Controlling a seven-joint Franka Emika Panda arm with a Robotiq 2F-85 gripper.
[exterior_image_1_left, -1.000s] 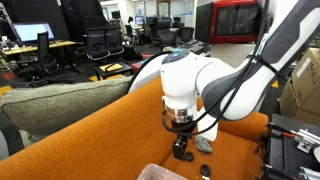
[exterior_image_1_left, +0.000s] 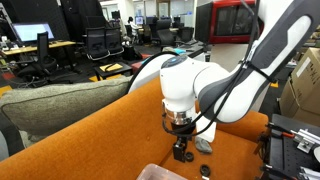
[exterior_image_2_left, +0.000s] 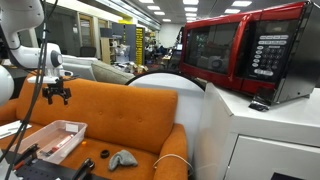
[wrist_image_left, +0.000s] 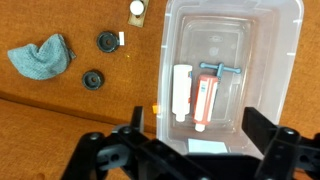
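Observation:
Over the orange couch hangs my gripper, its two dark fingers spread wide with nothing between them. Below it in the wrist view lies a clear plastic bin (wrist_image_left: 222, 22). Inside are a white tube (wrist_image_left: 181, 90), a white and orange tube (wrist_image_left: 205, 100), a small blue-grey tool (wrist_image_left: 221, 69) and a white card-like piece (wrist_image_left: 207, 146). To the bin's left rest a grey-teal cloth (wrist_image_left: 41, 58) and two black round pieces, the upper one (wrist_image_left: 107, 41) and the lower one (wrist_image_left: 93, 79). In exterior view 1 the gripper (exterior_image_1_left: 181, 145) is above the couch seat.
A small board with a white knob (wrist_image_left: 137, 8) lies at the wrist view's top edge. An orange bit (wrist_image_left: 155, 108) sits by the bin's left wall. The couch backrest (exterior_image_2_left: 120, 105) rises behind. At the right, a red microwave (exterior_image_2_left: 245, 50) stands on a white cabinet (exterior_image_2_left: 235, 125).
The arm has shifted only slightly between about a second ago and now, and is still above the seat. The bin, cloth and round pieces look unmoved.

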